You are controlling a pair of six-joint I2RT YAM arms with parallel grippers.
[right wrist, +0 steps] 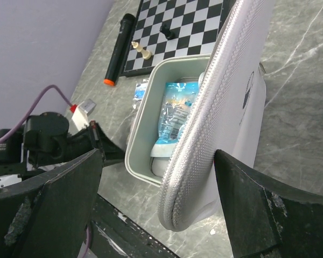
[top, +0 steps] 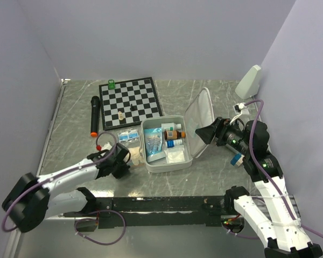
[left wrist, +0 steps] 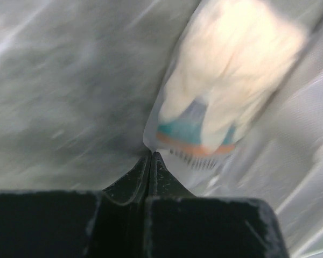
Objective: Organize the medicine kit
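The open medicine kit (top: 152,164) holds a blue pouch (top: 153,141), several bottles (top: 173,135) and a white packet (top: 175,156). Left of it lie a blue-labelled packet (top: 128,135) and a bag with beige contents (left wrist: 226,64). My left gripper is shut at that bag's edge, low beside the kit; whether plastic is between the tips cannot be told. My right gripper is at the kit's raised lid (right wrist: 226,97), whose rim lies between its fingers; whether both touch it is unclear.
A chessboard (top: 140,99) with pieces stands behind the kit, a black microphone (top: 95,113) to the left. Walls bound both sides; a white object (top: 249,81) is at the back right. Some bare table shows in front of the kit.
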